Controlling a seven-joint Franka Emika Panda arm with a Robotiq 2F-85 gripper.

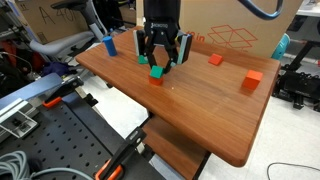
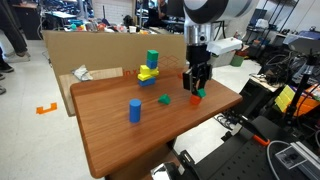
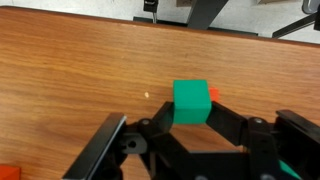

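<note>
My gripper is shut on a green block (image 3: 191,102), which sits between its fingertips in the wrist view. Just under and partly behind it, the edge of an orange block (image 3: 213,93) shows. From exterior view 1 the green block (image 1: 156,72) appears directly over the orange block (image 1: 155,82), which rests on the wooden table near its front edge. Whether the two touch cannot be told. In exterior view 2 the green block (image 2: 201,92) looks slightly to the right of the orange block (image 2: 195,99).
Another green piece (image 2: 165,99) and a blue cylinder (image 2: 135,111) stand on the table. Towards the back is a stack of coloured blocks (image 2: 150,66). Orange blocks (image 1: 251,79) lie at the right and a red one (image 1: 215,59) further back. The table's middle is clear.
</note>
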